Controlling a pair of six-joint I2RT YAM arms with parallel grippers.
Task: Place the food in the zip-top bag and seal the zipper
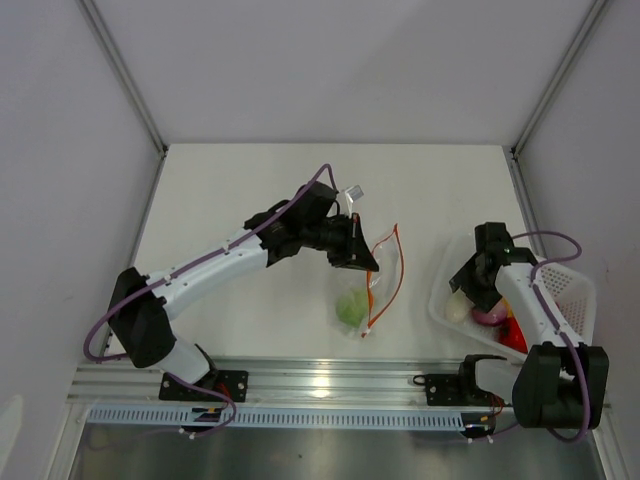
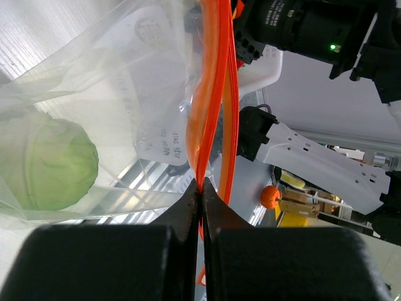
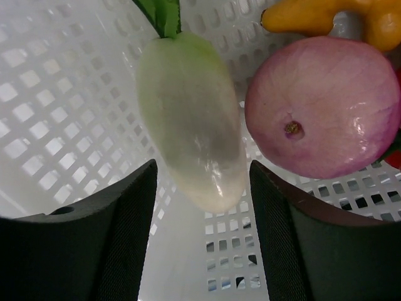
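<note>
My left gripper is shut on the orange zipper edge of the clear zip top bag. A green round food lies inside the bag, also visible in the top view. My right gripper is part open over the white basket, above a pale, elongated vegetable with green leaves, nothing clearly held. Beside it lie a purple onion and a yellow food; red food sits at the basket's front.
The white perforated basket fills the table's right end, close to the side wall. The table is clear behind and left of the bag.
</note>
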